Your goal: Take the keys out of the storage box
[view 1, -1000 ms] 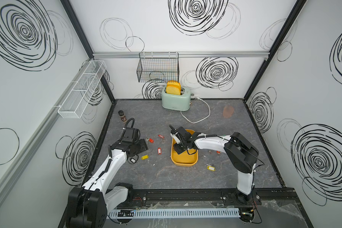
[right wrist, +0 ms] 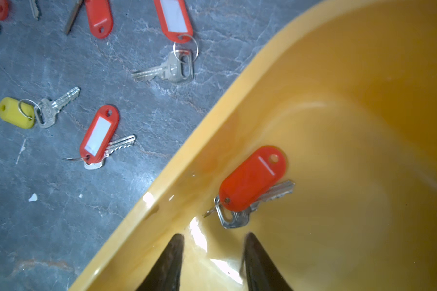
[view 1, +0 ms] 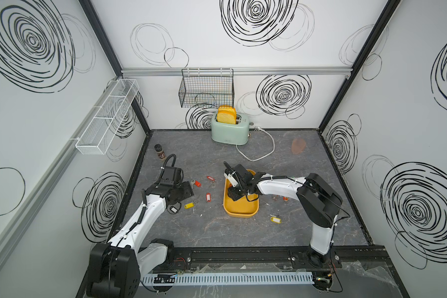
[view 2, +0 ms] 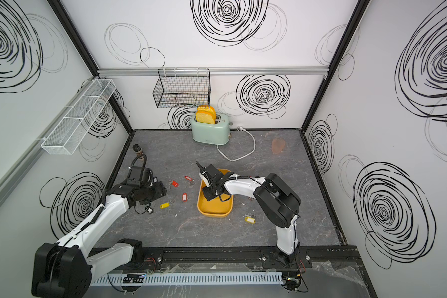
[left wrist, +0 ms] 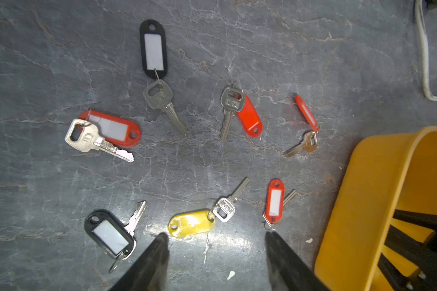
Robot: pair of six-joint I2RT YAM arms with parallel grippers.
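The yellow storage box [view 1: 241,209] sits at the table's centre. Inside it a red-tagged key [right wrist: 252,177] lies near the wall, seen in the right wrist view. My right gripper is open over the box, nothing between its fingers, with that key just beyond the fingertips. My left gripper hangs open above the table left of the box, fingers empty. Several keys with red, black and yellow tags [left wrist: 190,224] lie loose on the table beside the box.
A mint toaster [view 1: 229,131] with bread and a cord stands at the back. A dark jar [view 1: 160,151] is at the back left. Wire baskets hang on the walls. More keys [view 1: 275,219] lie right of the box; the back right is mostly clear.
My right gripper has shifted slightly within the box over the last second, now covering the red tag in the top left view. The left arm looks still.
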